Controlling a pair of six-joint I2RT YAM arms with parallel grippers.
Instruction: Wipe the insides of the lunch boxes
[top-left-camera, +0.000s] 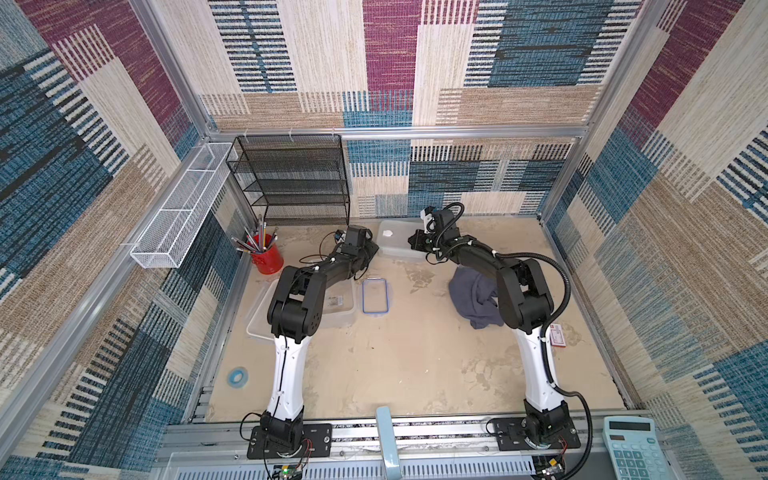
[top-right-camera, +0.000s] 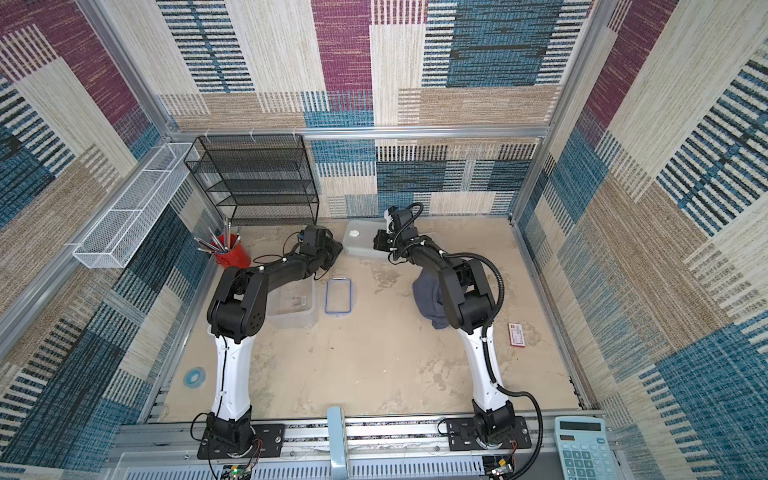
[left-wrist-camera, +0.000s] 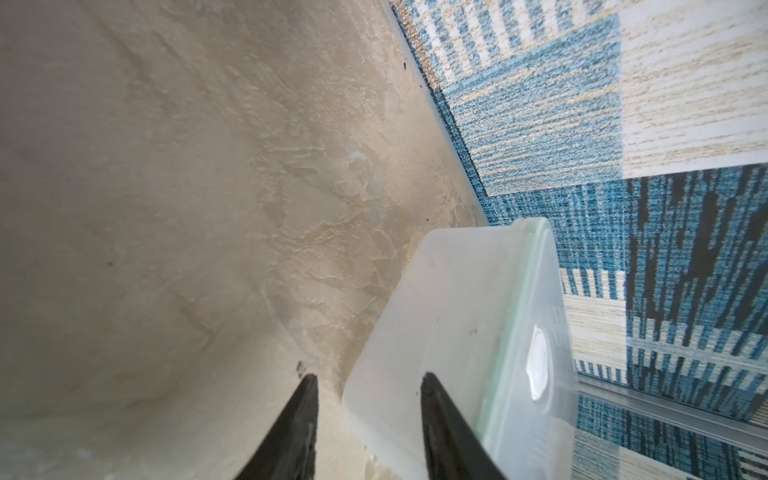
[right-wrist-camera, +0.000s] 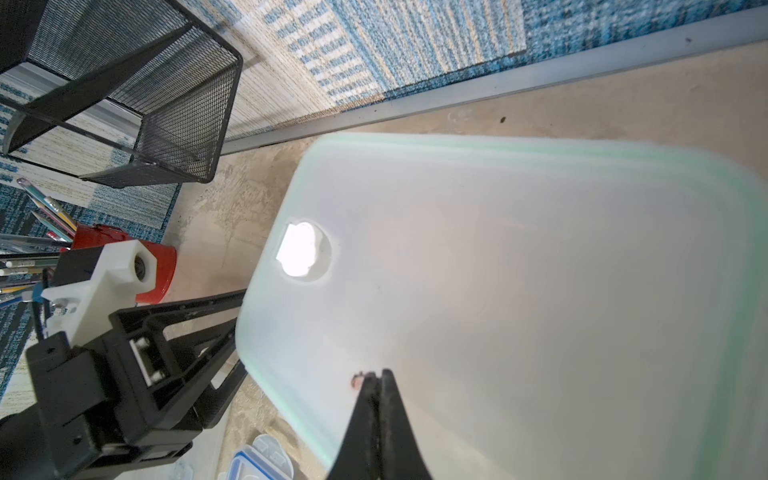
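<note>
A translucent lunch box with mint rim stands at the back middle. My left gripper is open beside its left end, nothing seen between the fingers; in the right wrist view it touches or nearly touches the box's edge. My right gripper is shut, over the box, with nothing showing between its fingers. A smaller blue-rimmed box and a clear container lie nearer the front. A crumpled grey cloth lies below the right arm.
A black mesh rack and red pen cup stand back left. A white wire basket is at the left wall. A tape ring and small card box lie at the sides. The front middle is clear.
</note>
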